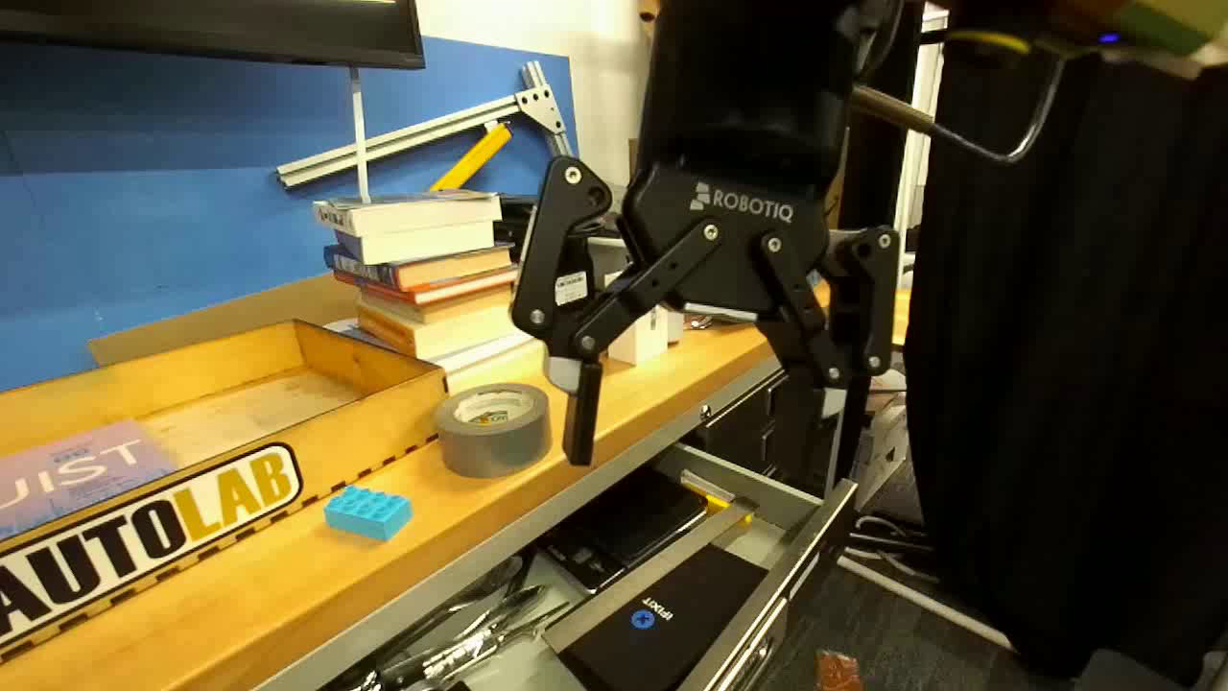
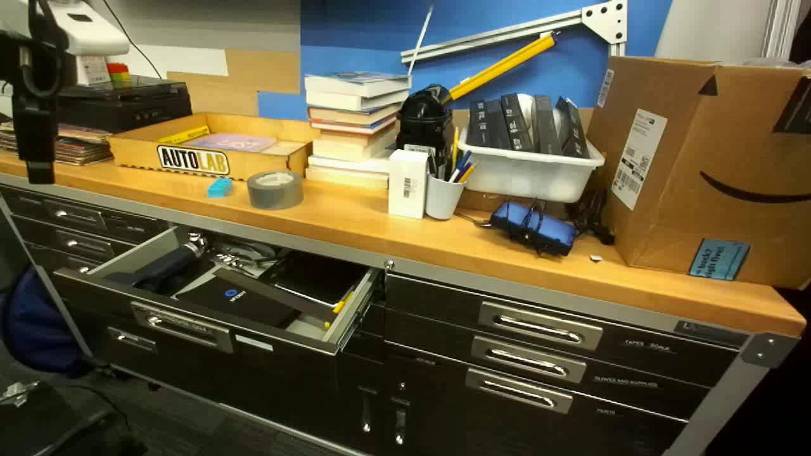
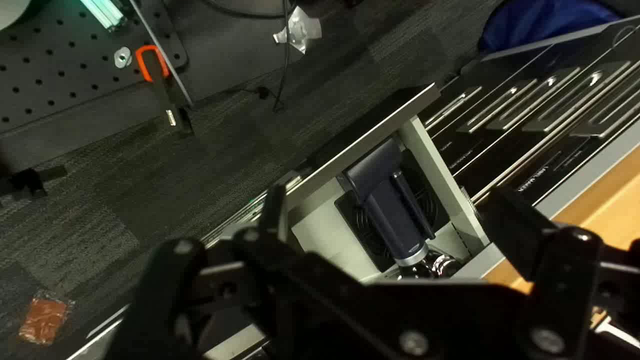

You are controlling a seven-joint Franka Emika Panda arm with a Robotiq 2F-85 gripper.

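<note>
My gripper stands open with its fingers wide apart and nothing between them. It hangs above the pulled-out drawer, whose front edge runs beside the bench. In the wrist view, a dark-handled tool lies in the drawer, seen between the open fingers. On the bench top, a light blue toy brick sits in front of the AUTOLAB tray. A grey tape roll rests to the brick's right. In exterior view 2, only part of the arm shows, at the upper left.
The drawer also holds a black iFixit box and metal tools. A book stack, a white box, a pen cup and a large cardboard box line the bench. Its front strip is mostly clear.
</note>
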